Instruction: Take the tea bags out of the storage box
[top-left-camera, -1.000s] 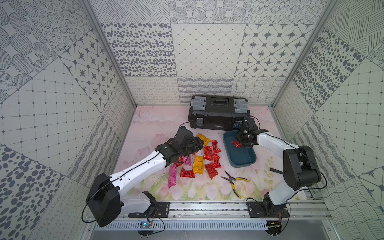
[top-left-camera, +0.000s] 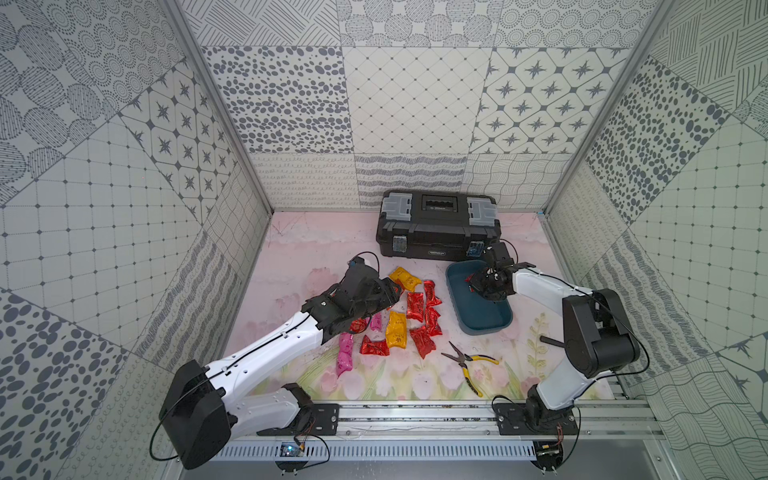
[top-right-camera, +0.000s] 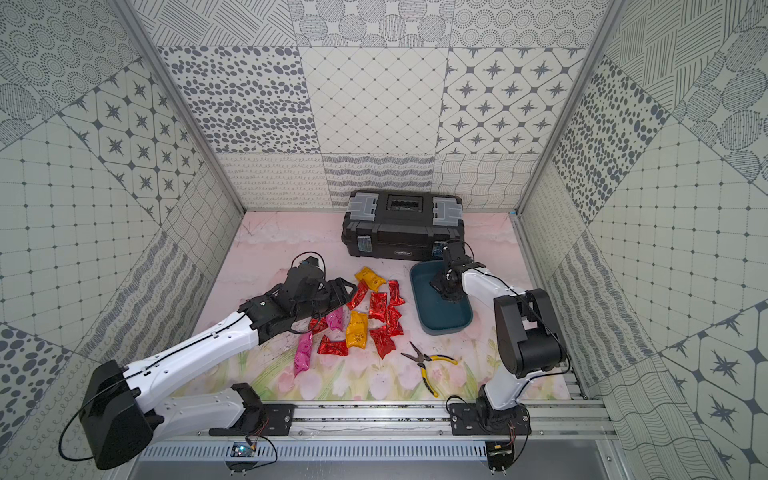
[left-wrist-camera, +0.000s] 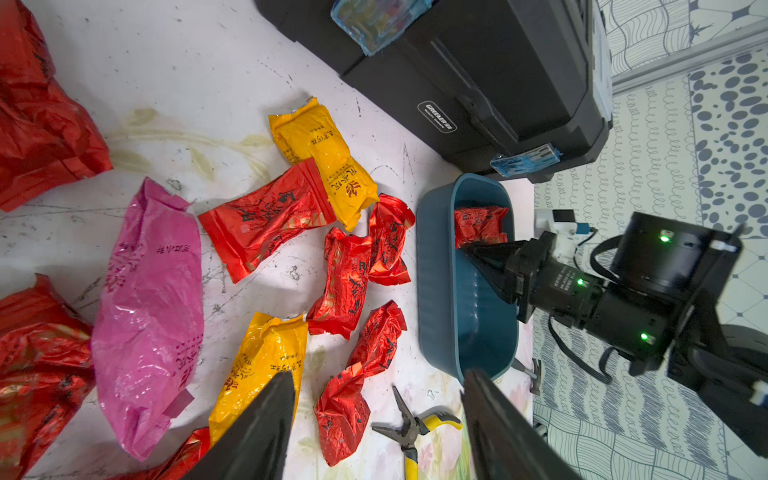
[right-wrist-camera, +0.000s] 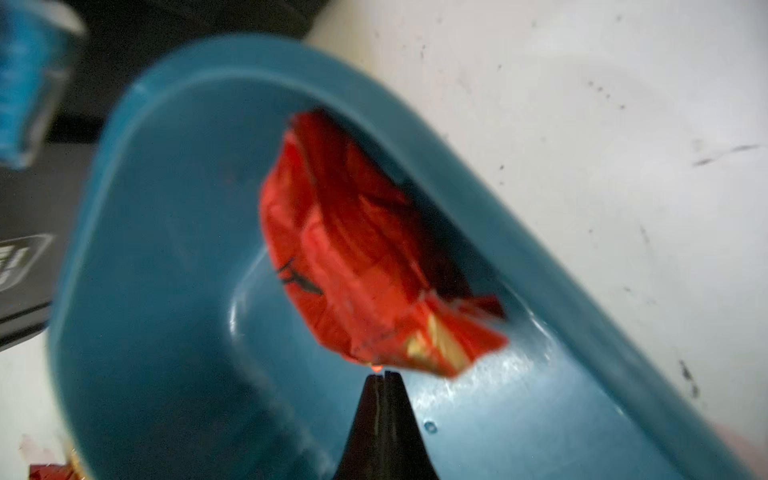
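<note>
A red tea bag (right-wrist-camera: 360, 248) lies inside the teal storage box (right-wrist-camera: 144, 320) against one wall. My right gripper is shut just beside it, nothing visible between its fingers. More red, yellow and pink bags lie on the table left of the box, including a yellow one (left-wrist-camera: 320, 160) and a pink one (left-wrist-camera: 148, 312). My left gripper is open above these bags, its blurred fingers apart at the bottom of the left wrist view.
A black toolbox (top-left-camera: 436, 228) stands behind the storage box. Pliers (top-left-camera: 464, 360) lie in front of the box. Another dark-handled tool (top-left-camera: 550, 341) lies to its right, partly hidden by the right arm.
My left gripper has shifted slightly left and toward the front. The right gripper has moved a little within the box area, now covering more of the red bag in the top left view.
</note>
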